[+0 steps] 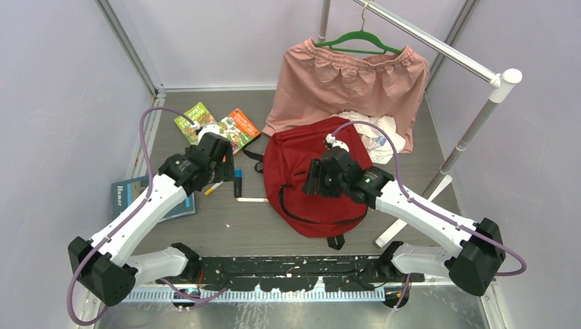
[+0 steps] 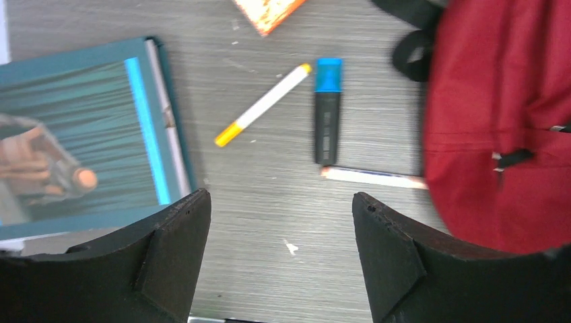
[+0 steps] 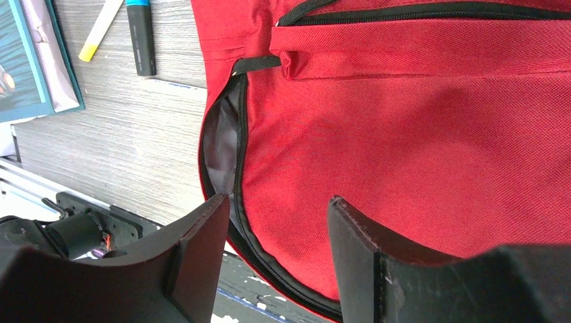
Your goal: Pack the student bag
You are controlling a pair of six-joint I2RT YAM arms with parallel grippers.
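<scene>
The red backpack [image 1: 288, 205] lies on the grey floor, its curved zipped pocket partly open along one side [image 3: 222, 148]. My left gripper hangs open above the loose stationery left of the bag: a dark highlighter with blue cap [image 2: 326, 121], a white-and-yellow marker [image 2: 266, 104] and a thin pencil-like stick [image 2: 370, 176]. My right gripper is over the bag's front pocket, fingers apart with nothing between them. Two colourful books [image 1: 240, 127] lie at the back left, partly under the left arm; a teal folder [image 2: 114, 215] lies at the left.
Pink shorts [image 1: 349, 82] hang on a rail at back right, with white cloth [image 1: 380, 140] beneath. The rail's post [image 1: 462, 140] stands right of the bag. Bare floor shows in front of the stationery.
</scene>
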